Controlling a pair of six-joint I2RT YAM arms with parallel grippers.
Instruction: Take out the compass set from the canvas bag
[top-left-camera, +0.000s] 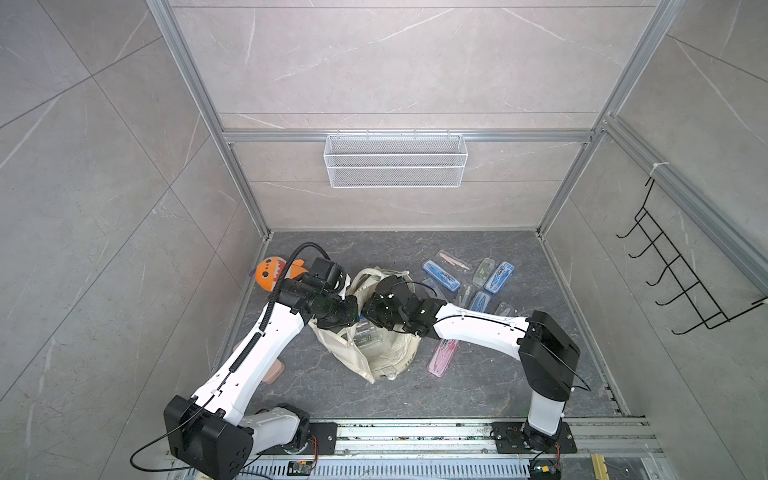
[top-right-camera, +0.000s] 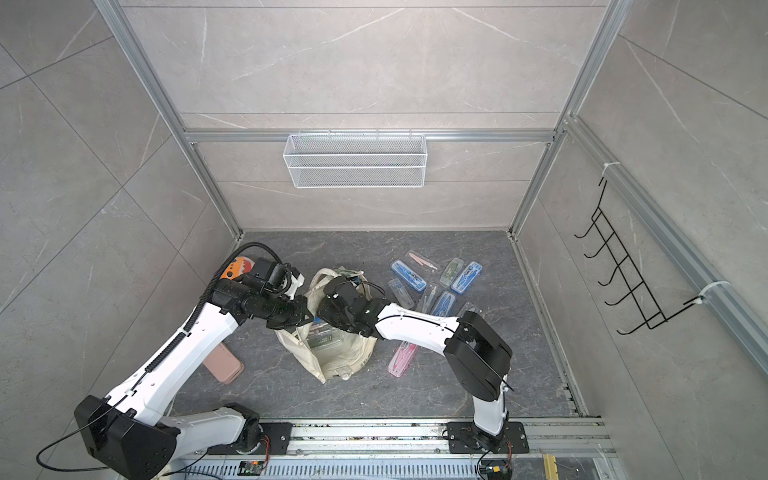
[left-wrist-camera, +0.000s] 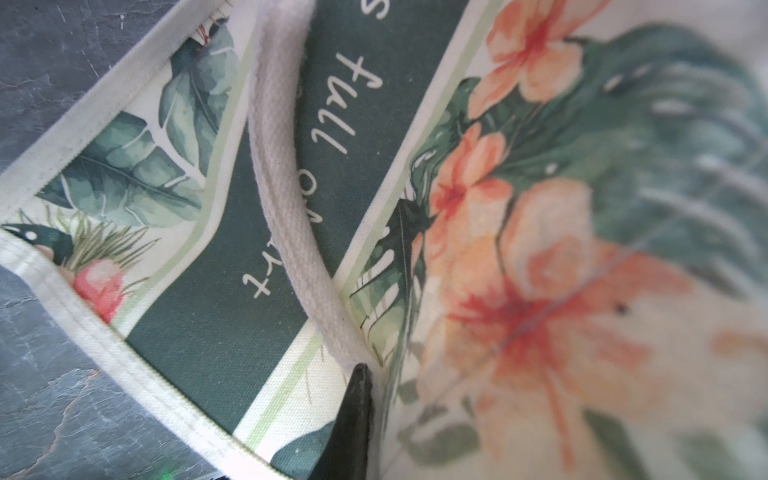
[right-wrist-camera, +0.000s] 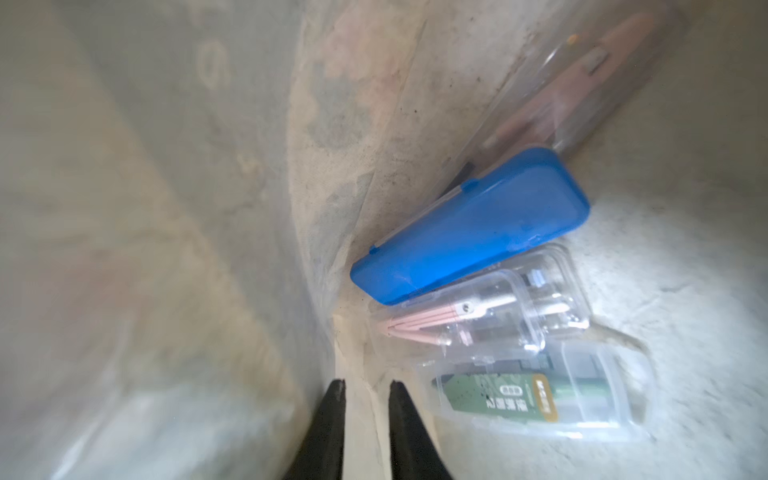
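Observation:
The canvas bag (top-left-camera: 372, 364) stands open between my arms. My left gripper is shut on the bag's flowered side, beside the cord handle (left-wrist-camera: 280, 184). My right gripper points down into the bag; its fingertips stand close, with a narrow gap showing pale cloth, and I cannot tell whether they pinch anything. Inside lie a blue case (right-wrist-camera: 472, 224), clear cases with pink compasses (right-wrist-camera: 448, 316), a case with a green pack (right-wrist-camera: 528, 396) and another pink set (right-wrist-camera: 592, 72).
Several pencil cases (top-left-camera: 444, 276) lie right of the bag. An orange toy (top-left-camera: 272, 272) and a pink case (top-right-camera: 222, 361) are at the left. A white wire basket (top-left-camera: 395, 164) hangs on the back wall.

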